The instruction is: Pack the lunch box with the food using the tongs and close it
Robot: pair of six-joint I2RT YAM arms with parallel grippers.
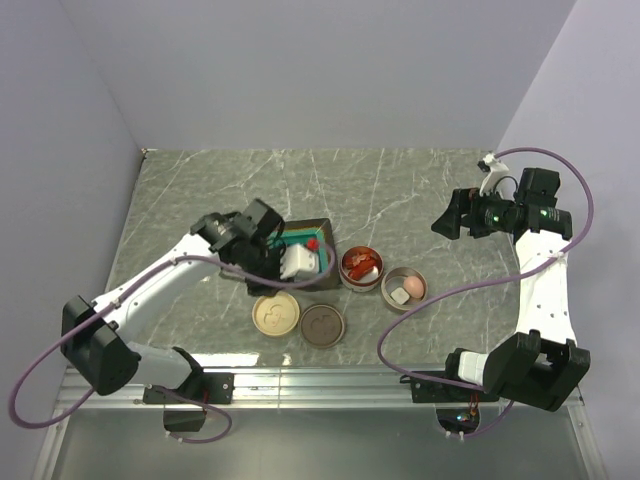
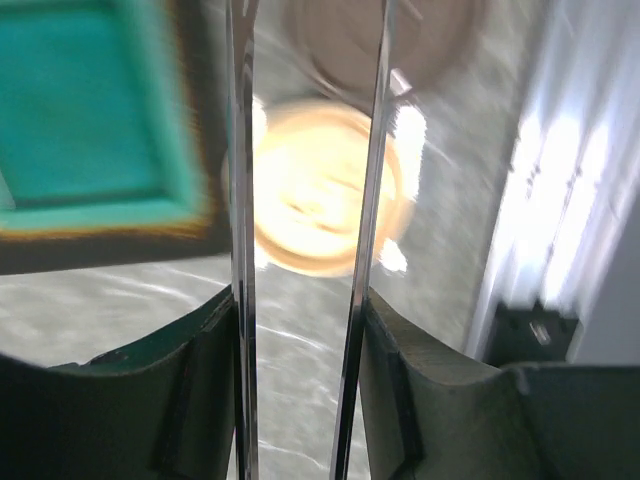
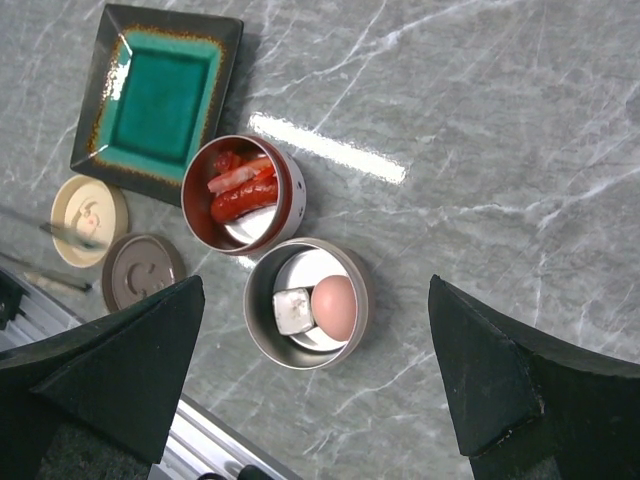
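Note:
The square green plate [image 3: 160, 98] with a dark rim is bare in the right wrist view. Beside it, a red-lined round container [image 3: 186, 200] holds sausages [image 3: 244, 200] and reddish-pink pieces. A grey container [image 3: 362, 290] holds an egg [image 3: 334, 307] and a white cube [image 3: 293, 311]. My left gripper holds long thin metal tongs, open and empty; past the gap lies the cream lid [image 2: 310, 190]. In the top view, the blurred left arm partly covers the plate [image 1: 318, 283]. My right gripper [image 1: 452, 213] hangs open at the right, away from the food.
A brown lid [image 1: 322, 326] lies beside the cream lid [image 1: 276, 314], in front of the plate. The metal rail [image 1: 320, 385] runs along the front edge. The marble table [image 1: 400, 180] is clear at the back.

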